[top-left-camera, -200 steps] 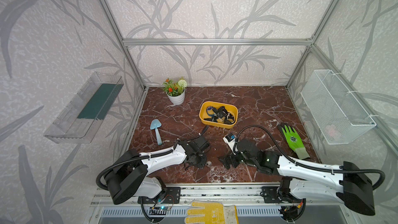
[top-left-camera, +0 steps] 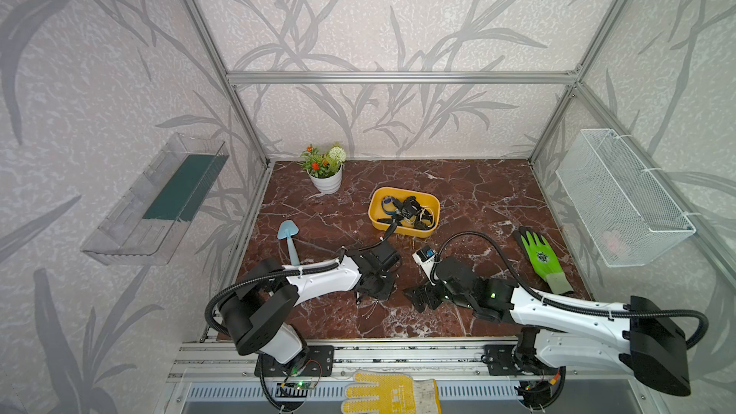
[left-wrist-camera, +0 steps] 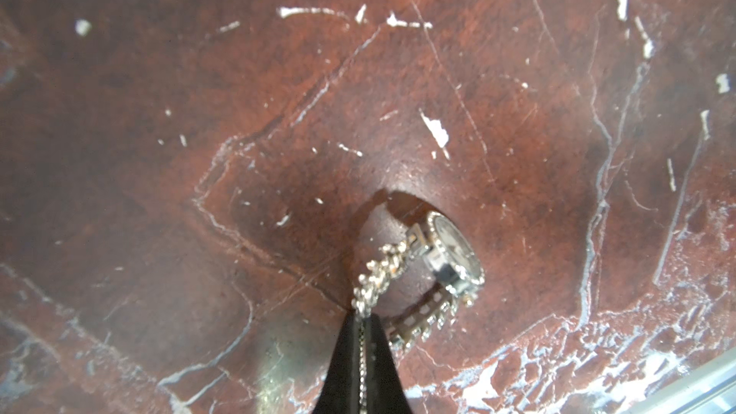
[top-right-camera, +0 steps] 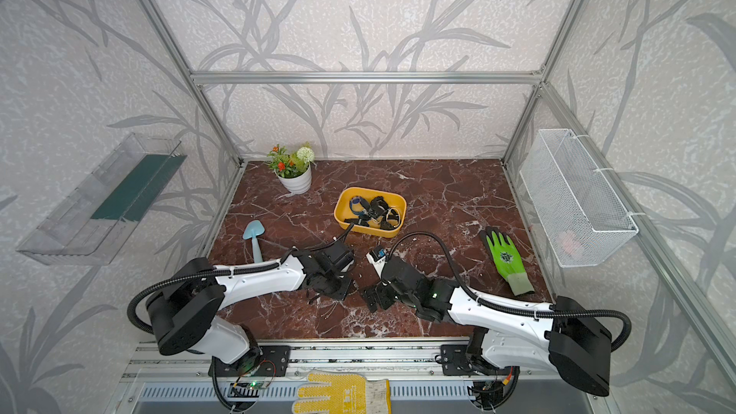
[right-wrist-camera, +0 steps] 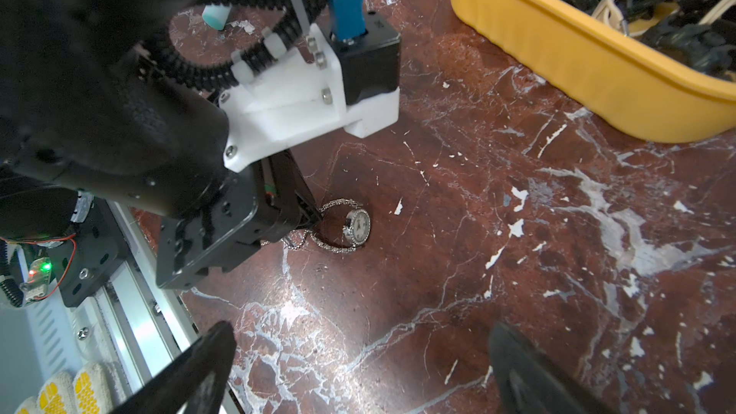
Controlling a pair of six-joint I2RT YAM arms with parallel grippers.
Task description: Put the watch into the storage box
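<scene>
A silver watch [left-wrist-camera: 452, 249] with a round face and thin chain bracelet shows in the left wrist view. My left gripper is shut on that bracelet, the chain running between its fingertips; the face hangs out to one side. The right wrist view shows the watch [right-wrist-camera: 357, 227] from the side, close to the table; I cannot tell whether it touches. My right gripper stands open and empty, its fingers widely parted. The yellow storage box [top-left-camera: 373, 212], holding several dark watches, sits beyond both grippers.
A potted plant [top-left-camera: 327, 179] stands at the back left, with a light blue trowel [top-left-camera: 289, 239] nearer the left arm. A green glove [top-left-camera: 543, 257] lies at the right. Bare table surrounds the box. The two forearms are close together.
My left arm has shifted to the right and somewhat away from the table's front edge, toward the box. The right arm looks unmoved, as does the box.
</scene>
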